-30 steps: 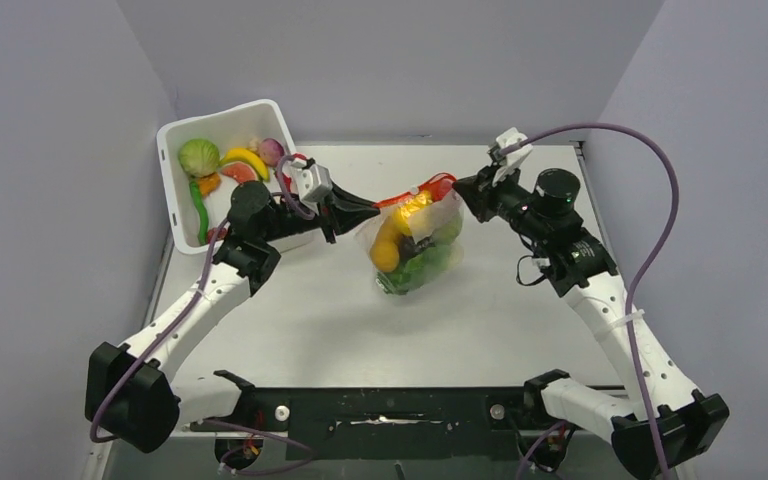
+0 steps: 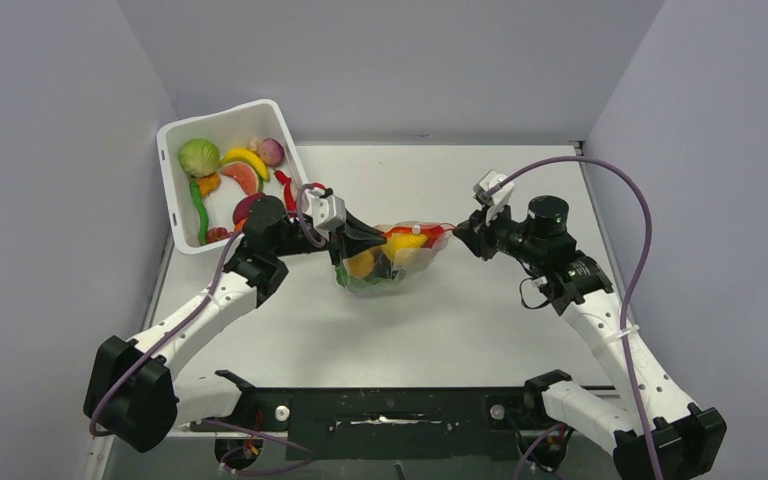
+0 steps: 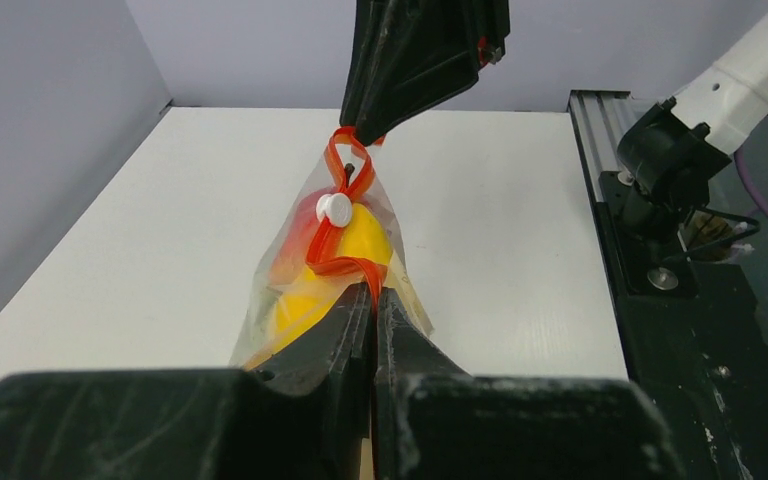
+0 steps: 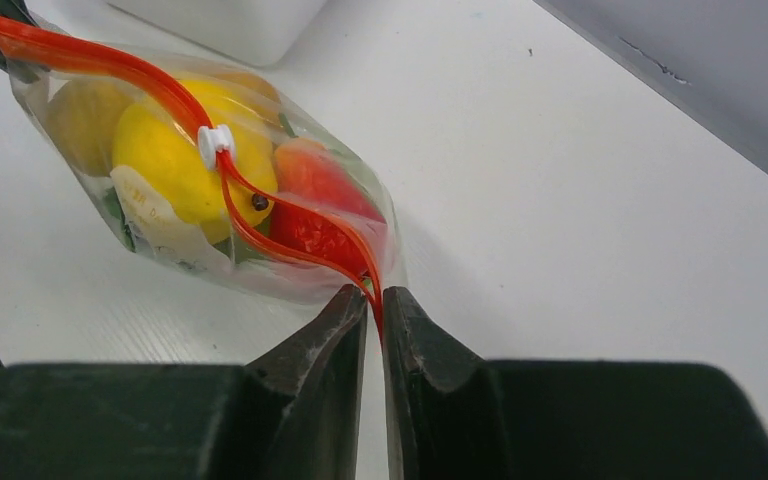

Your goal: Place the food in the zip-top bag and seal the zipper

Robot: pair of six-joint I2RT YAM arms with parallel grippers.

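Observation:
The clear zip top bag (image 2: 390,265) holds yellow, red and green food at the middle of the table. Its red zipper (image 4: 100,55) has a white slider (image 4: 215,147) partway along, with the track split into two strands on the right gripper's side. My left gripper is shut on one end of the zipper. My right gripper is at the other end, the red strip between its fingertips; whether it is fully closed on it is hard to tell.
A white bin (image 2: 170,170) of loose produce stands at the back left. The table (image 2: 500,340) is clear in front and at right. Grey walls bound the sides and back.
Both grippers have moved lower in the top view, toward the table's front. The bag has shifted left and now lies more sideways beneath the zipper.

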